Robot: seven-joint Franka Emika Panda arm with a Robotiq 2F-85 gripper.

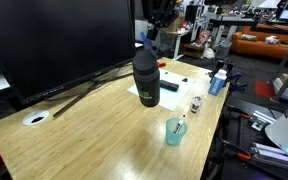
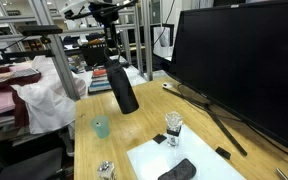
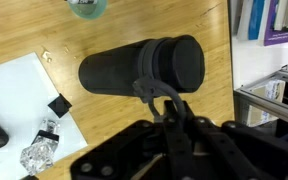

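A black bottle hangs in the air above the wooden table, with my gripper above it, shut on its upper end. In exterior view 2 the bottle leans slightly, below the gripper. From the wrist view, the bottle lies across the middle, with the gripper at its side by the lid end; the exact grip is partly hidden. A translucent greenish cup stands on the table to the right, apart from the bottle, with something pale inside.
Behind is a large black monitor. White paper carries a dark device and a clear glass. Another small glass and a blue-labelled bottle stand at the right. The table's left part is clear.
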